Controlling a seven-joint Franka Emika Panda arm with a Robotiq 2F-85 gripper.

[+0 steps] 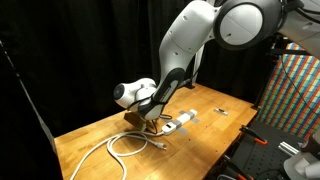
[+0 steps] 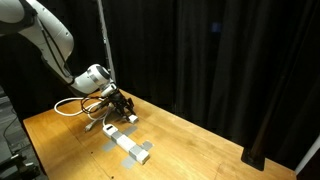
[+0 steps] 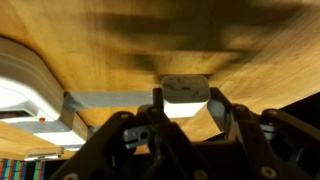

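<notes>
In the wrist view, a small pale block (image 3: 186, 88) sits between the dark fingertips, and my gripper is shut on it. The wooden table lies just beneath. In exterior view 2, my gripper (image 2: 126, 108) is low over the table, with the small pale block (image 2: 132, 118) showing at its tip. Seen from exterior view 1, my gripper (image 1: 151, 126) is low behind the white power strip (image 1: 180, 122), its fingertips hard to make out. A rounded end of a white object (image 3: 25, 85) fills the left side of the wrist view.
A white cable (image 1: 100, 148) loops across the table left of the arm. Grey tape marks (image 2: 124, 141) lie around the power strip (image 2: 128, 143). Black curtains (image 2: 220, 75) hang behind. The table's right side in exterior view 2 is bare.
</notes>
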